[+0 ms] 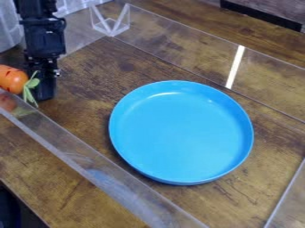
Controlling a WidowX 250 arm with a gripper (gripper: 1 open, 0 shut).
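At the left edge the black robot arm (42,40) reaches down, its gripper (38,82) low beside an orange carrot-like toy (14,79) with green leaves. The fingers are partly hidden behind the toy, so whether they are open or shut does not show. A large blue plate (181,132) lies on the wooden table at the centre right.
A clear plastic wall (95,174) runs diagonally along the lower left, with further clear panels at the back and right. A small clear plastic corner piece (110,20) is at the back. The table between arm and plate is clear.
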